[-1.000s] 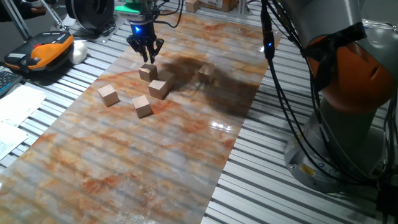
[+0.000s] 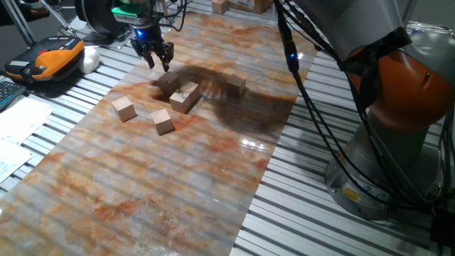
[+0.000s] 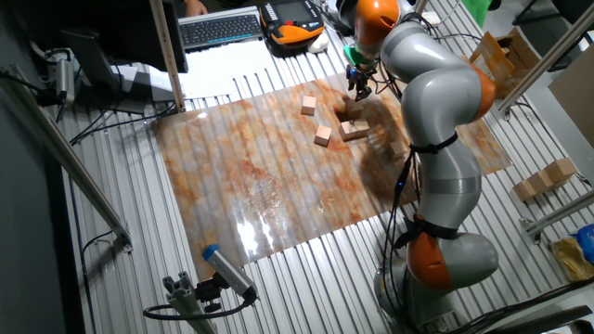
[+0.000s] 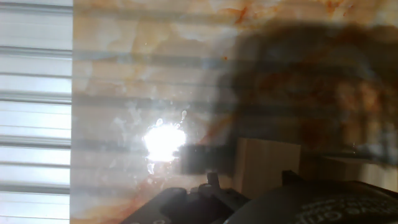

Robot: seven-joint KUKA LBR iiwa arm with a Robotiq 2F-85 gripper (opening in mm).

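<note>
My gripper (image 2: 158, 65) hangs over the far left part of the marbled sheet, fingers spread and nothing between them. Just below and right of it in exterior view 1 is a wooden cube (image 2: 168, 83), in shadow. Beside that lies a longer wooden piece (image 2: 185, 97), possibly two blocks together. Two more cubes lie nearer the front, a left one (image 2: 124, 109) and a right one (image 2: 162, 121). Off to the right, another block (image 2: 236, 85) sits in shade. In the wrist view, a block (image 4: 267, 165) shows beyond the fingertips, partly covered by the dark gripper body.
An orange-and-black device (image 2: 46, 60) and a white round object (image 2: 89, 60) stand left of the sheet. At the back are a small block (image 2: 220, 6) and a cardboard box (image 2: 252, 4). The front of the marbled sheet (image 2: 142, 192) is clear.
My gripper has moved left in exterior view 1, away from above the shaded cube, and its shadow has shifted with it. The blocks appear to lie where they were.
</note>
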